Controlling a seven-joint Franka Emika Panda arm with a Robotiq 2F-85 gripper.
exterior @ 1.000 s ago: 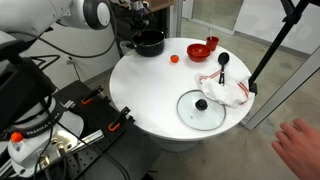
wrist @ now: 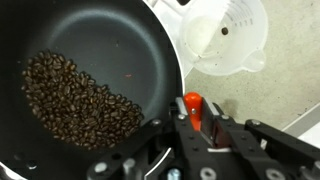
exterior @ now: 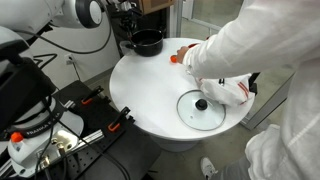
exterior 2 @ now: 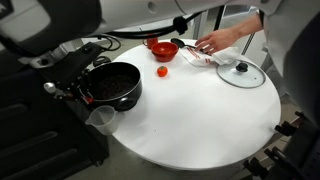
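My gripper is low beside the rim of a black pot [wrist: 160, 40] and shut on a small red piece [wrist: 193, 108]. Coffee beans [wrist: 75, 95] lie heaped on one side of the pot's floor. Just beyond the fingers is a clear plastic cup [wrist: 228, 40], nearly empty, with a dark bean or speck inside. Exterior view 2 has this cup [exterior 2: 103, 121] beside the pot at the table's edge, below the gripper [exterior 2: 87, 98]. Whether the red piece belongs to the cup I cannot tell.
A person's hand [exterior 2: 222, 40] reaches over a white-and-red cloth [exterior 2: 203, 57] near a black ladle [exterior 2: 182, 43]. Red bowls [exterior 2: 160, 47], a tomato [exterior 2: 162, 71] and a glass lid [exterior 2: 241, 74] are on the white table [exterior 2: 190, 125]. Its middle is clear.
A person has leaned in from the right, their arm now over the cloth and covering the red bowl in exterior view 1. My gripper has shifted slightly left and down near the pot.
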